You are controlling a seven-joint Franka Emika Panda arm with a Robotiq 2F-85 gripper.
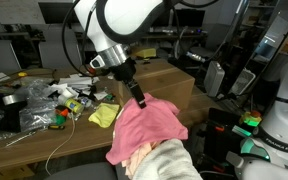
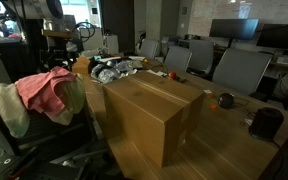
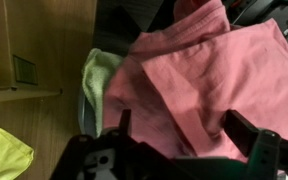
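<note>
A pink cloth (image 1: 146, 124) lies draped over a chair back, creased, with lighter cloth under it. In the wrist view, folds of the pink cloth (image 3: 219, 85) fill the middle and right, and a pale green cloth (image 3: 102, 75) shows along its left side. My gripper is open above the pink cloth, its dark fingers (image 3: 123, 128) apart at the bottom of the view. Whether the fingertips touch the fabric, I cannot tell. From the other side, the pink cloth (image 2: 46, 92) hangs beside a whitish cloth (image 2: 6, 108).
A large cardboard box (image 2: 149, 105) stands on the table close to the chair. On the tabletop lie a yellow cloth (image 1: 104, 115), plastic-wrapped items (image 1: 36, 112) and several small objects. A white cloth (image 1: 167, 162) covers the chair's near part.
</note>
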